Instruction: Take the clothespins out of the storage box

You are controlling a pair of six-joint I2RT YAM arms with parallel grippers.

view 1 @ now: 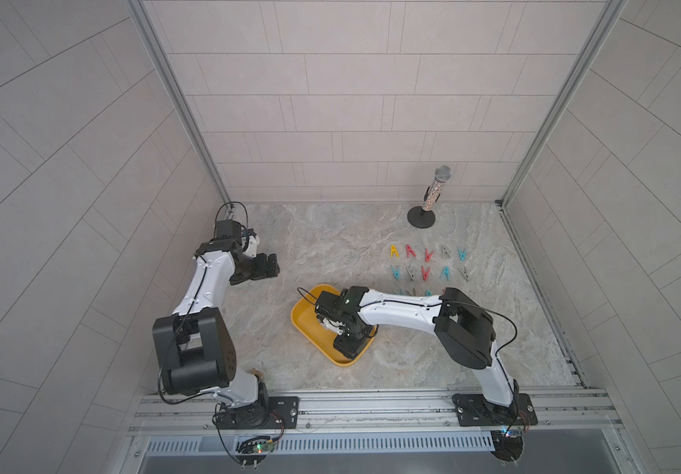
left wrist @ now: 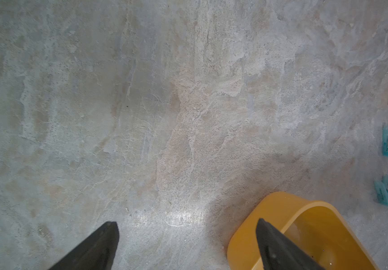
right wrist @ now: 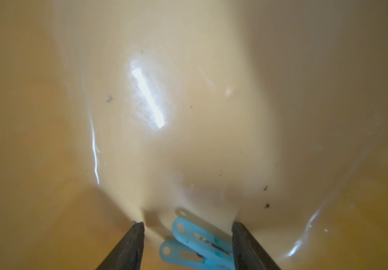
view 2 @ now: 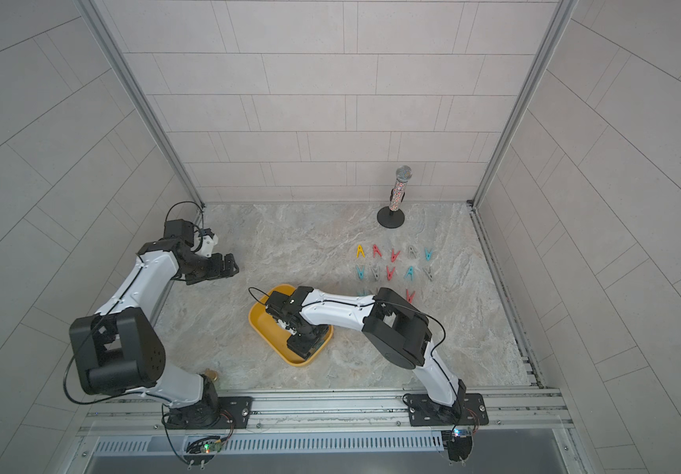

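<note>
A blue clothespin (right wrist: 202,245) lies on the floor of the yellow storage box (view 1: 308,317), at the bottom edge of the right wrist view. My right gripper reaches down into that box, its fingers open, one finger on either side of the clothespin; whether they touch it I cannot tell. From above, the arm hides this pin. Outside the box, rows of clothespins lie on the table, among them a yellow one (view 1: 394,251), a red one (view 2: 394,256) and a blue one (view 1: 462,254). Off at the left, my left gripper hangs open and empty over the table.
A microphone on a round black stand (view 1: 421,217) stands at the back, behind the clothespin rows. My right forearm (view 1: 403,308) passes over the nearest row and partly covers it. The table's back left area (view 1: 316,237) is clear.
</note>
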